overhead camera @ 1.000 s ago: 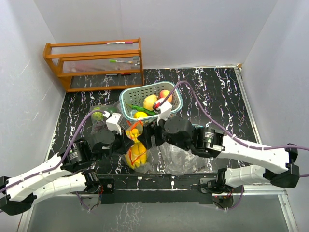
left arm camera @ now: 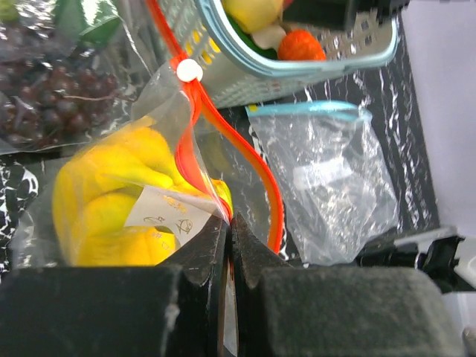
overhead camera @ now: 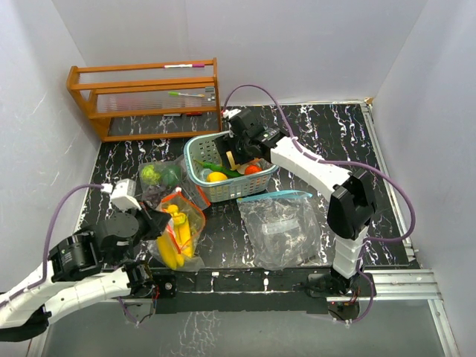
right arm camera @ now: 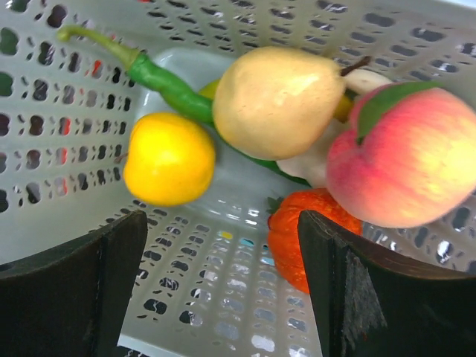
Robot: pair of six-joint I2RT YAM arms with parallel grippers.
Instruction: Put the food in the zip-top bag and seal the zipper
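A zip bag holding yellow bananas [overhead camera: 175,242] lies at the front left, with my left gripper shut on its top edge near the orange zipper [left arm camera: 260,178]. My right gripper stands open over the food basket [overhead camera: 227,190], which holds a yellow fruit [right arm camera: 167,160], a green chili [right arm camera: 167,85], a pear [right arm camera: 275,100], a peach [right arm camera: 401,163] and a small orange pumpkin [right arm camera: 305,230]. Behind the banana bag, another bag [left arm camera: 52,104] holds grapes and green produce.
An empty blue-zip bag [overhead camera: 279,230] lies right of centre. A wooden rack [overhead camera: 149,104] stands at the back left. The counter's right side is clear.
My right arm has moved up from the banana bag to over the basket. My left gripper has moved left with the bag's edge, and the banana bag has shifted left.
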